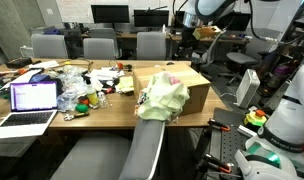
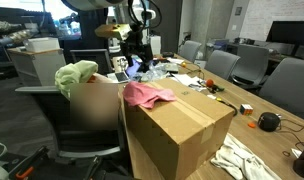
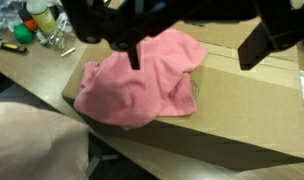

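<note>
A pink cloth (image 3: 142,80) lies crumpled across the top and over one edge of the cardboard box (image 3: 232,115). In exterior view 2 the pink cloth (image 2: 149,95) sits near one end of the box (image 2: 182,130). My gripper is open over the box, its two dark fingers wide apart and nothing held between them. Exterior view 1 shows the arm reaching over from the right, with the gripper above and behind the box (image 1: 197,100). A light green cloth (image 1: 164,97) drapes over the chair back in front of the box.
On the long table's left stand an open laptop (image 1: 33,105) and several bottles and small items. White cloth or gloves (image 2: 242,158) lie beside the box. Office chairs (image 1: 100,49) line the far side. The box top away from the pink cloth is bare.
</note>
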